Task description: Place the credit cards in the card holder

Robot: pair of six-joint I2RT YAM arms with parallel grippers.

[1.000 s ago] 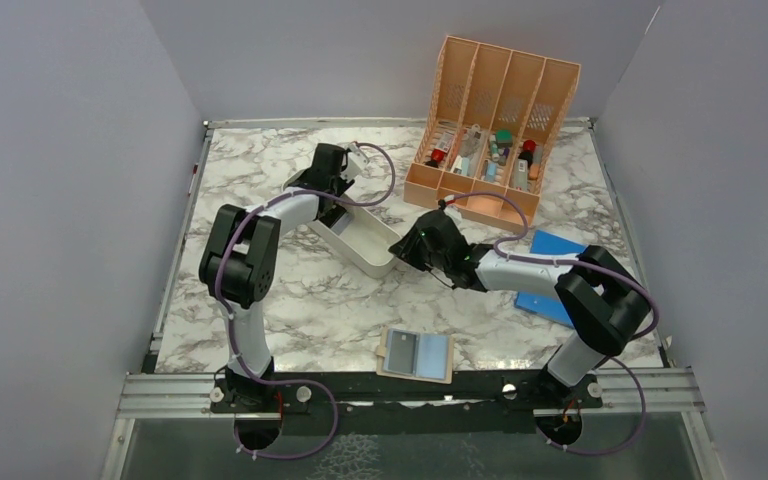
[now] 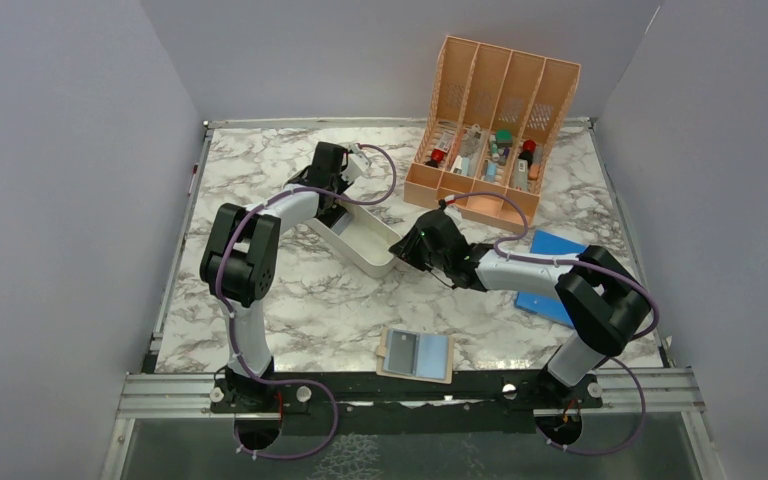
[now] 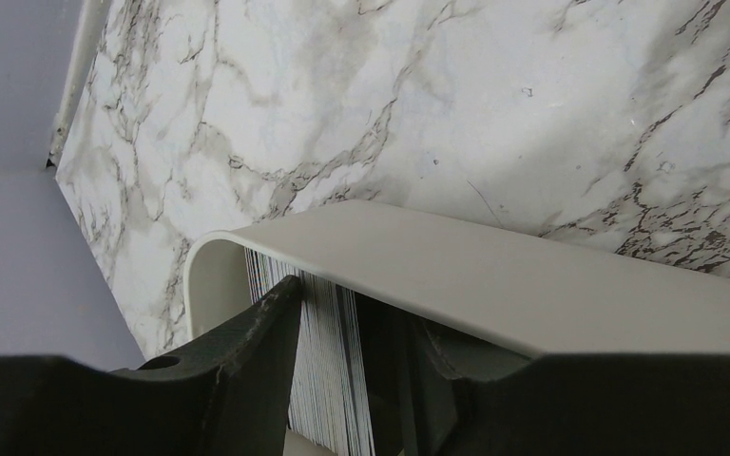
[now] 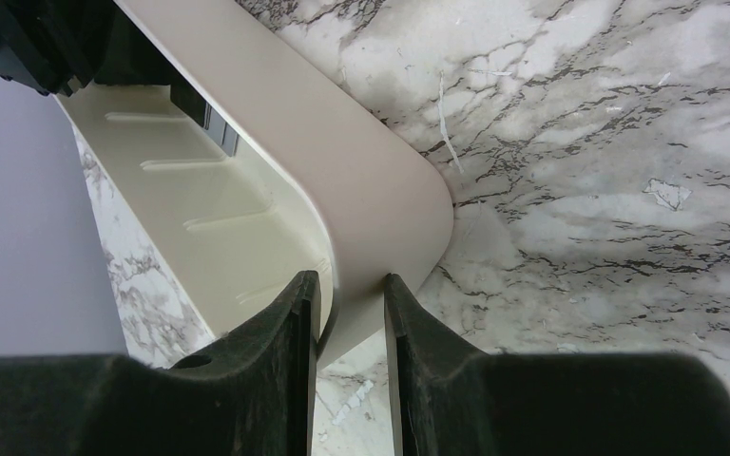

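Observation:
A long cream box [image 2: 370,240] stands at an angle on the marble table, apparently the card holder. Thin cards packed on edge [image 3: 323,361] fill part of its far-left end. My left gripper reaches down into that end, its fingers apart on either side of some of the cards; a dark gap shows beside one finger, and the lower fingers are partly hidden by the wall. At the near-right corner, my right gripper straddles the box wall, one finger inside and one outside. Its fingers stand apart, wider than the thin wall.
A wooden organizer [image 2: 425,195] with several small items stands open at the back right. Partly under the right arm lies a blue sheet [image 2: 550,308]. A small board with grey and light-blue panels [image 2: 417,355] rests at the front edge. The table's front left is clear.
Hardly anything differs. Both arms keep their places at the box, with at most a slight shift of the left arm; the box has not visibly moved.

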